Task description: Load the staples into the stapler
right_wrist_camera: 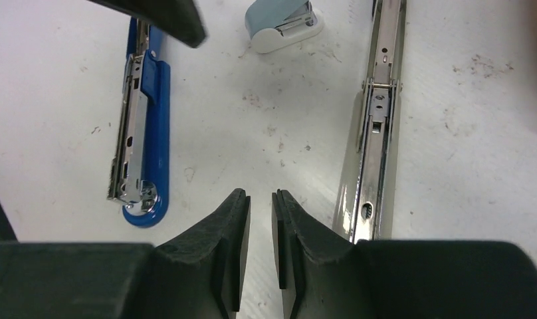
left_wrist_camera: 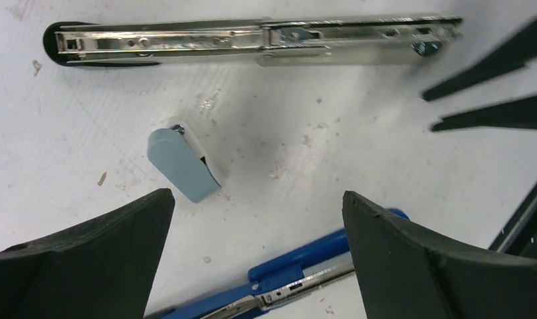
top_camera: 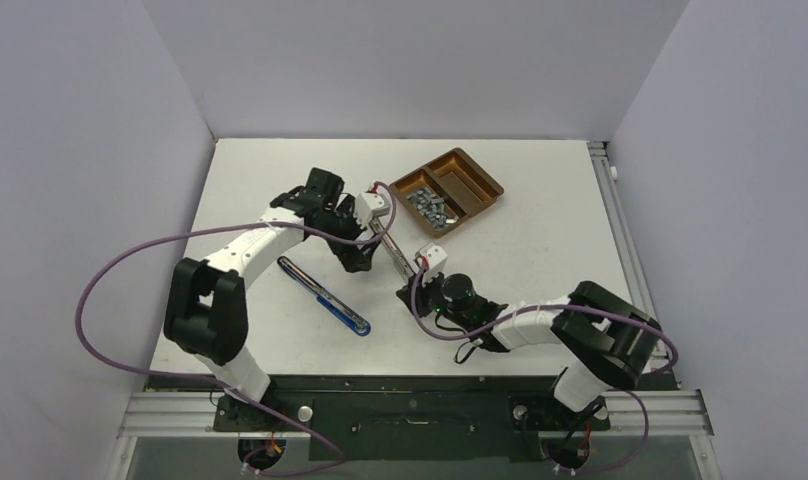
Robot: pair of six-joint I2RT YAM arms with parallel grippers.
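A long silver stapler lies opened out on the white table, between my two grippers, also seen upright along the right of the right wrist view. A blue stapler lies open to its left. A small grey-blue stapler rests between them. My left gripper hangs above the small stapler, open, with nothing visible between its fingers. My right gripper is beside the silver stapler's near end, its fingertips nearly together; whether anything thin is between them cannot be seen.
A brown two-compartment tray at the back holds many small grey staple pieces in one compartment. The table's right side is clear. Walls bound the table at left, right and back.
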